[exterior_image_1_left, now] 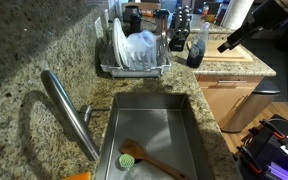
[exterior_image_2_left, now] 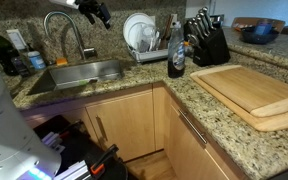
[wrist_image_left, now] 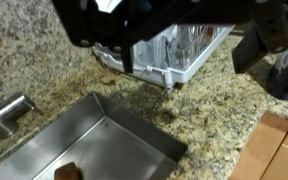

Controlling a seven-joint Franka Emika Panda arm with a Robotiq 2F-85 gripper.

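My gripper point(exterior_image_1_left: 238, 50) hangs open in the air at the right in exterior view 1, with nothing between its fingers. In the wrist view, its dark fingers point(wrist_image_left: 123, 50) stand wide apart, with countertop and part of the dish rack showing between them. Below and left lies the steel sink point(exterior_image_1_left: 167, 123). Inside it are a brown wooden-handled utensil point(exterior_image_1_left: 152, 158), a green round scrubber point(exterior_image_1_left: 127, 161) and a pale, partly cut-off item.
A dish rack point(exterior_image_1_left: 134, 70) with plates stands behind the sink, a bottle point(exterior_image_1_left: 198, 47) to its right. Beyond are a knife block point(exterior_image_2_left: 207, 46) and a wooden cutting board point(exterior_image_2_left: 252, 88). The curved faucet point(exterior_image_1_left: 69, 112) rises left of the sink. Granite counter between sink and rack is clear.
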